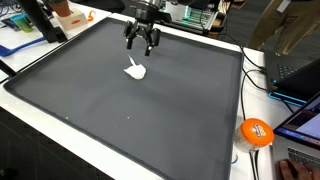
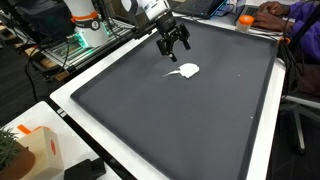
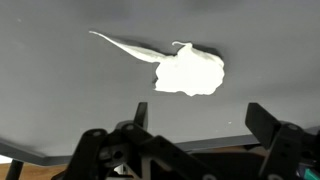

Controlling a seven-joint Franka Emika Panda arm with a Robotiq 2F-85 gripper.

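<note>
A crumpled white piece, perhaps cloth or paper, lies on the dark grey tabletop with a thin pointed tail reaching to one side. Exterior view 2 shows the same white piece on the far half of the table. My gripper is open, its two black fingers wide apart with nothing between them. In exterior view 1 the gripper hangs above the table, just behind the white piece and apart from it.
An orange-topped container stands at the table's right edge. A laptop lies off to the right. An orange-and-white object and a plant sit beyond the near left edge in exterior view 2. Most of the tabletop is clear.
</note>
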